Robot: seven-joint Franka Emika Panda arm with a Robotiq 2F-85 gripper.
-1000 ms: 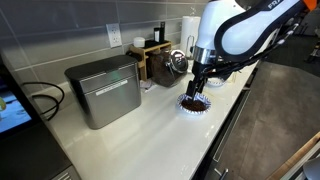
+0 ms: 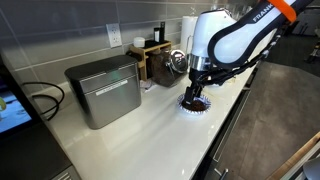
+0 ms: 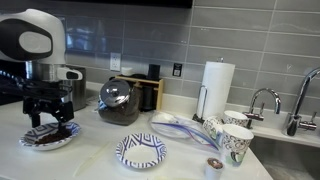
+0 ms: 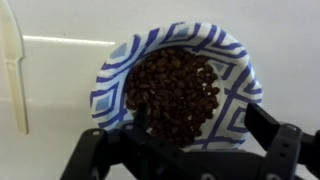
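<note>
A blue-and-white patterned bowl (image 4: pixel 238 90) holding dark brown coffee beans (image 4: pixel 172 95) fills the middle of the wrist view. My gripper is open above its near side, one black finger (image 4: pixel 138 128) over the beans and the other (image 4: pixel 262 125) past the right rim. In exterior view 1 the same bowl (image 2: pixel 184 108) sits on the white counter under the arm, partly covered by the gripper. Nothing shows between the fingers.
A second patterned bowl (image 3: pixel 141 151), empty-looking, stands to the right in exterior view 2, with patterned cups (image 3: pixel 234 146), a small white cup (image 3: pixel 214 168) and a paper towel roll (image 3: pixel 216 88) beyond. A white plastic utensil (image 4: pixel 15 75) lies left of the beans. A lidded metal bin (image 2: pixel 108 90) stands nearby; the counter's front is clear.
Over the last second the gripper has come slightly lower and nearer the bowl of beans, covering more of it. The bowl has stayed in place.
</note>
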